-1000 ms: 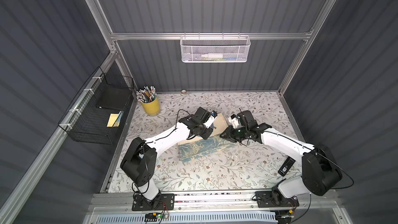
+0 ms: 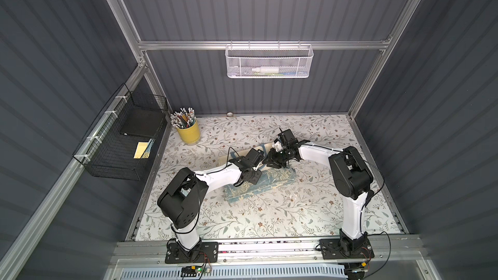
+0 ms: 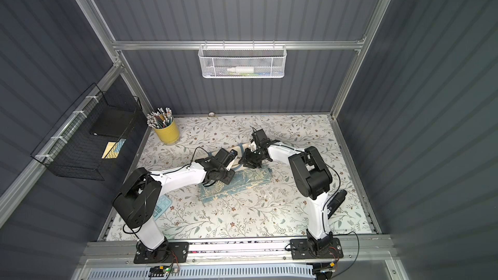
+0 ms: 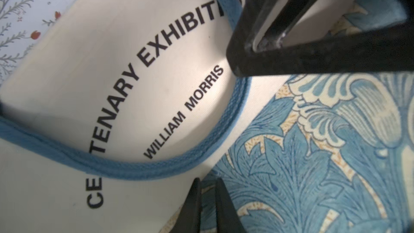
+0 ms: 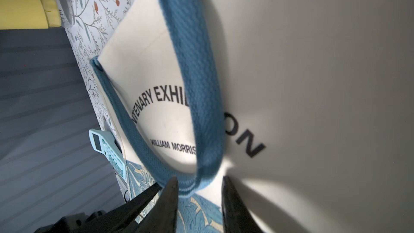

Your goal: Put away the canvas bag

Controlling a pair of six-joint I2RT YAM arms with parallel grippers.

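Note:
The canvas bag [image 2: 262,184] lies folded on the table, blue leaf-patterned at the front and cream with lettering behind. A blue strap [image 4: 142,170] loops across its cream part in both wrist views. My left gripper is just above the bag near the edge between cream and pattern, its fingers [image 4: 193,207] slightly apart with only bag fabric seen beyond the gap. Close by on the right, my right gripper stands open over the bag beside the strap's bend. In the top views the arms hide much of the bag's middle.
A yellow pencil cup [image 2: 189,133] stands at the back left. The black wire basket [image 2: 116,171] hangs on the left wall; a white mesh basket [image 2: 269,62] hangs at the back. A light-blue calculator [image 3: 161,206] lies front left, a black object [image 3: 336,203] front right.
My right gripper has moved left and back over the bag. The left gripper has shifted slightly left and towards the front. The bag's front part stays in place.

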